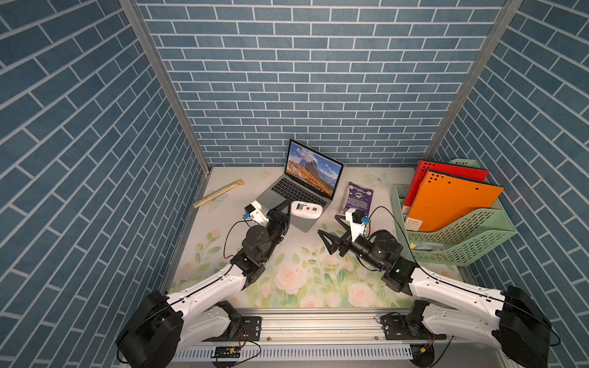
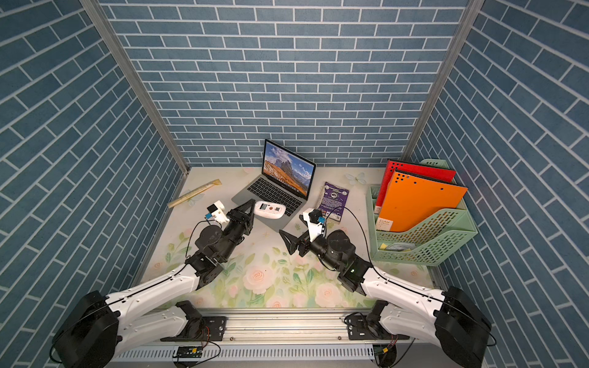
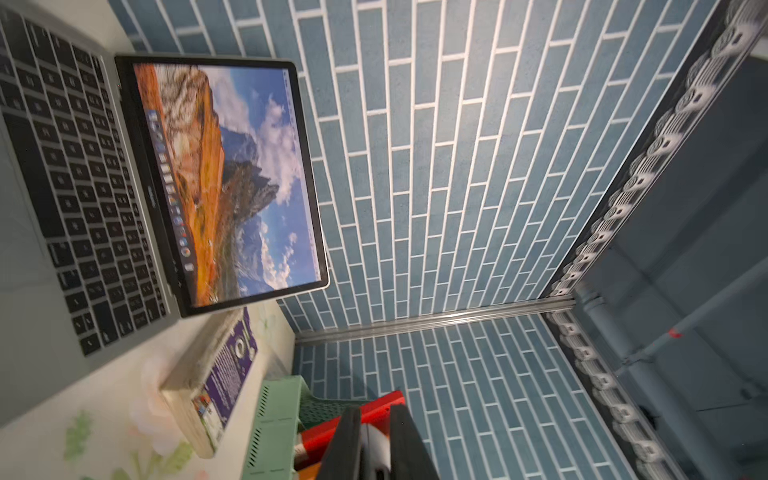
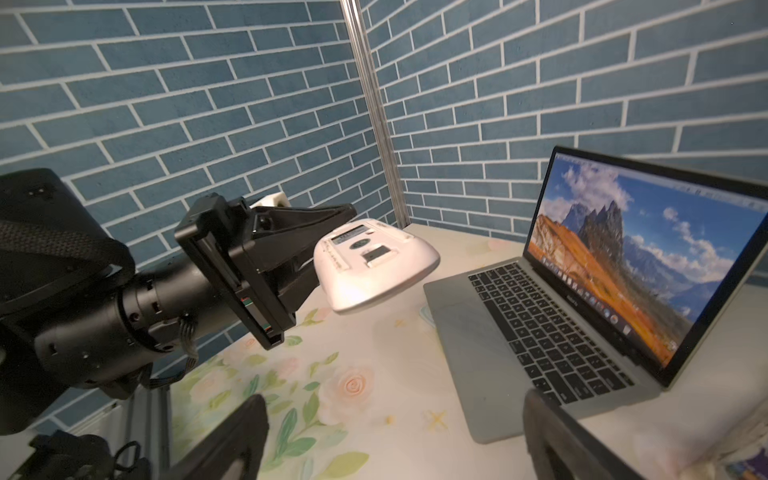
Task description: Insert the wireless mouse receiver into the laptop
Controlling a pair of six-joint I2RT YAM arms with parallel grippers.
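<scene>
A white mouse [image 1: 306,209] is held between the fingertips of my left gripper [image 1: 288,209] over the laptop's [image 1: 314,170] front, its underside showing in the top views. In the right wrist view, the mouse [image 4: 376,280] shows a dark slot with a cover on its underside; I cannot tell whether the receiver is inside. The open laptop [image 4: 472,344] stands behind and right of it, screen lit. My right gripper [image 1: 329,232] is open and empty, to the right of the mouse and apart from it.
A purple packet [image 1: 358,197] lies right of the laptop. A green rack [image 1: 490,236] with red and orange folders stands on the right. A long tan package [image 1: 219,193] lies at left. The front middle of the table is clear.
</scene>
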